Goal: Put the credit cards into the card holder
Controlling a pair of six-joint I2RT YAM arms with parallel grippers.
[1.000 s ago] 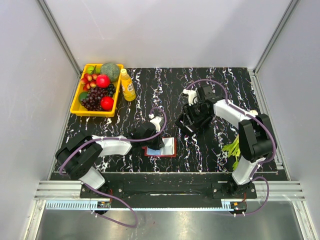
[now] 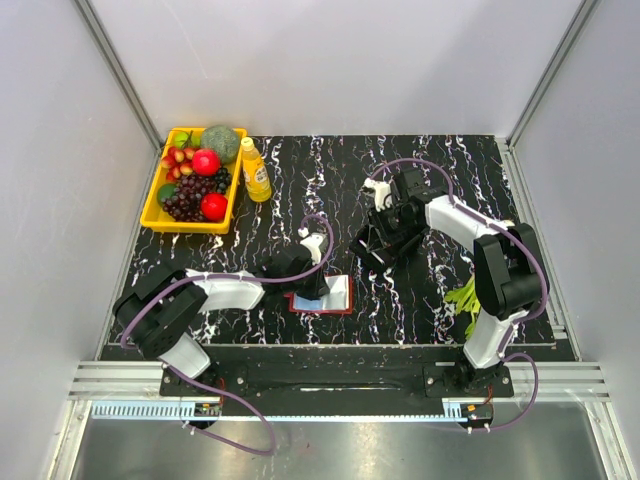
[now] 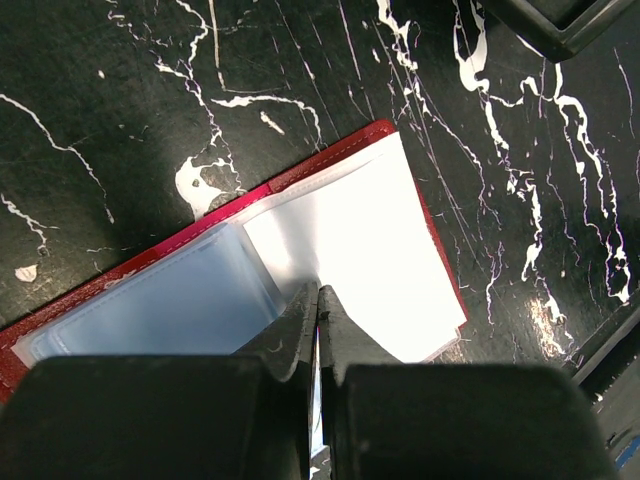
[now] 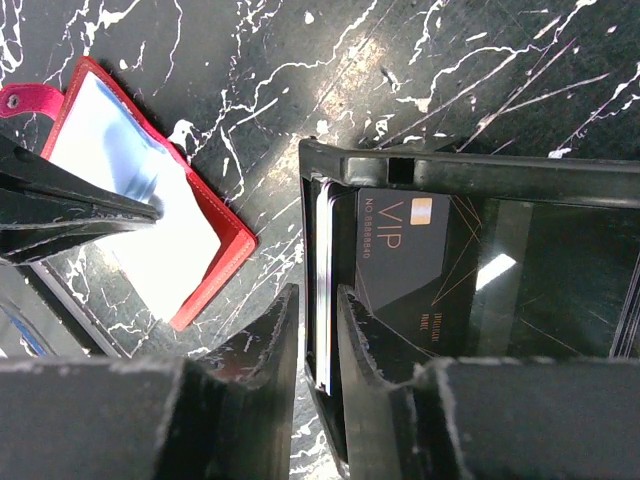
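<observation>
The red card holder [image 3: 350,145] lies open at the front centre, with clear and white sleeves [image 3: 360,240] inside. My left gripper is shut over its sleeves, with nothing clearly between the fingertips. To the right, a black tray [image 4: 470,175] holds dark credit cards, one printed VIP [image 4: 400,260], with pale card edges [image 4: 323,280] upright at its left end. My right gripper is part open at that left end, its fingertips either side of those edges; whether it grips any cannot be told.
A yellow basket of fruit [image 2: 155,215] and a juice bottle [image 2: 256,175] stand at the back left. Green leafy vegetables [image 2: 462,298] lie on the right. The back centre of the table is clear.
The right arm has shifted slightly around the black tray. The left arm and card holder are unchanged.
</observation>
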